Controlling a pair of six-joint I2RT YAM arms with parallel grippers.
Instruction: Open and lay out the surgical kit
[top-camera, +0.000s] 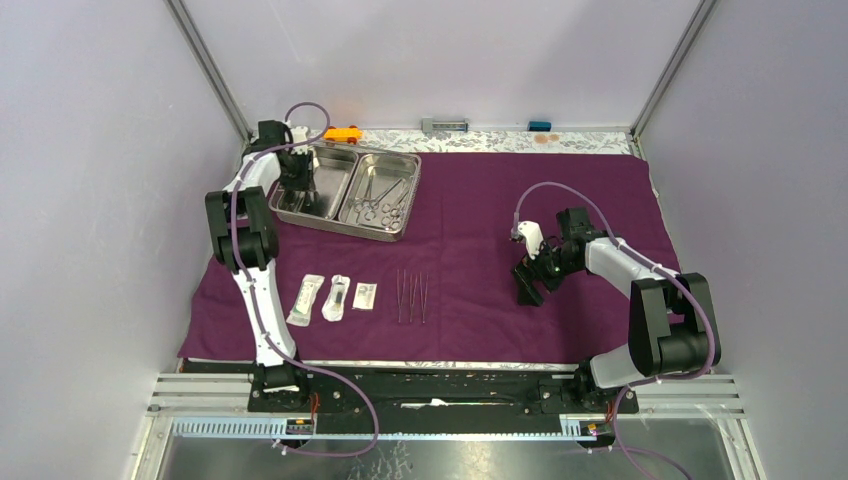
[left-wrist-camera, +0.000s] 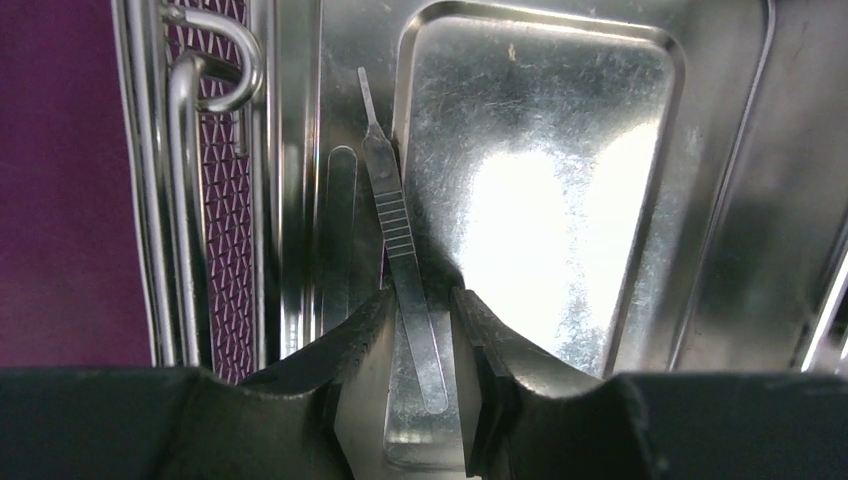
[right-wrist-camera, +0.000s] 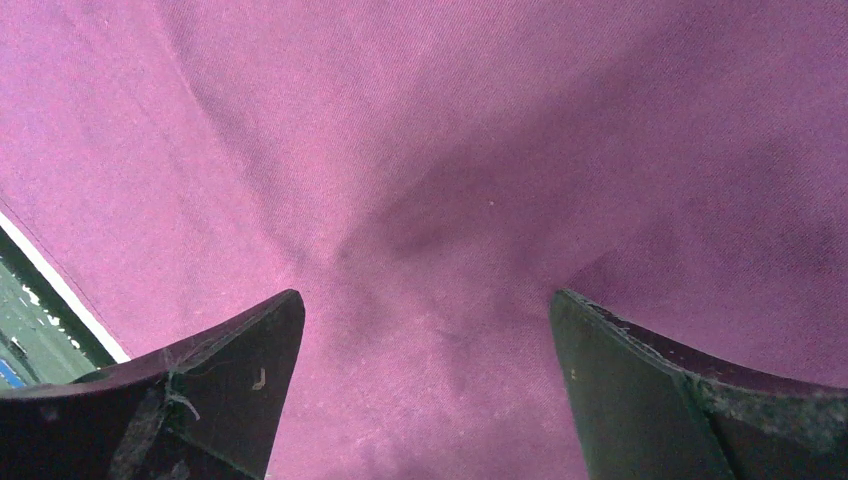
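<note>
A flat steel scalpel handle (left-wrist-camera: 396, 230) lies aslant on the floor of the tray's left compartment. Over its lower end, my left gripper stands open, a fingertip to either side and gaps visible. A matching strip by the wall may be its reflection. In the top view the two-part metal tray (top-camera: 340, 229) sits at the back left, and the left arm partly hides its left half. Scissor-like instruments (top-camera: 385, 200) fill the right half. Far off, my right gripper is open above bare purple cloth (right-wrist-camera: 420, 200).
In front of the tray lie several packets, among them a white one (top-camera: 306, 299), and several thin instruments (top-camera: 412, 297) side by side. An orange toy car (top-camera: 342, 134) stands behind the tray. The cloth's middle and right back are clear.
</note>
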